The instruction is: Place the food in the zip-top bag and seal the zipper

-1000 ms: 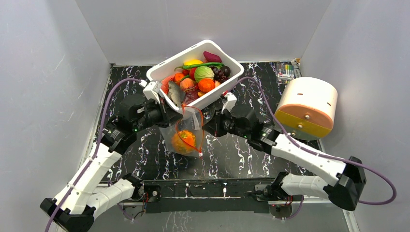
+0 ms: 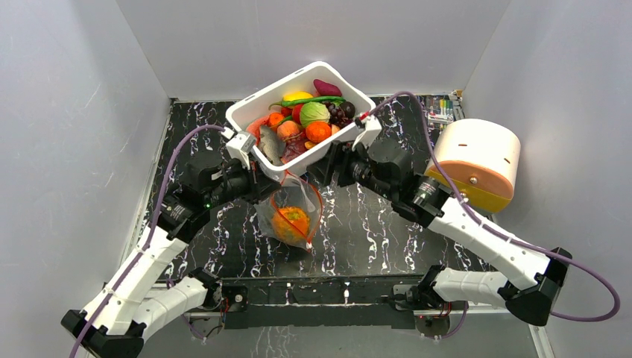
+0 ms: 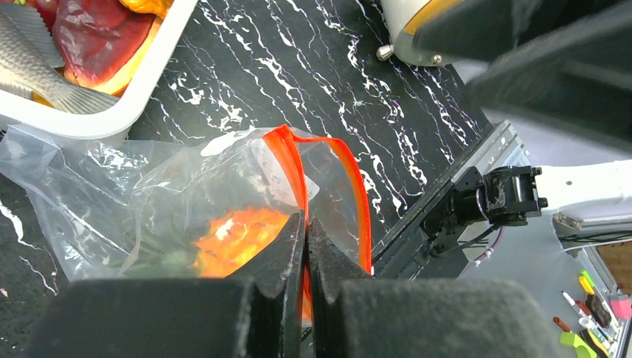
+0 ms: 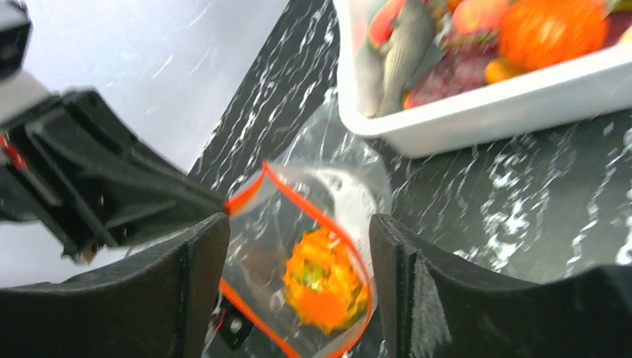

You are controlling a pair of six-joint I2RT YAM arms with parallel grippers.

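The clear zip top bag [image 2: 267, 218] has an orange zipper edge [image 3: 350, 168] and holds an orange-yellow food piece [image 2: 291, 222]. In the left wrist view, my left gripper is shut on the bag's orange rim, which runs between its fingertips. The bag's mouth gapes toward the right arm. My right gripper stands open, its fingers framing the bag's mouth from a short distance in the right wrist view. Nothing shows held between them. Their dark shapes [image 3: 551, 74] appear blurred at upper right in the left wrist view.
A white bin [image 2: 272, 93] full of mixed food, including a fish [image 2: 270, 145] and a cabbage [image 2: 314, 113], stands right behind the bag and both grippers. A cream and yellow rounded box [image 2: 477, 160] sits at the right. The table's front right is clear.
My right gripper has opened and moved up toward the bin, away from the bag's edge. The bag's mouth has shifted and hangs slightly further right. My left gripper has barely moved.
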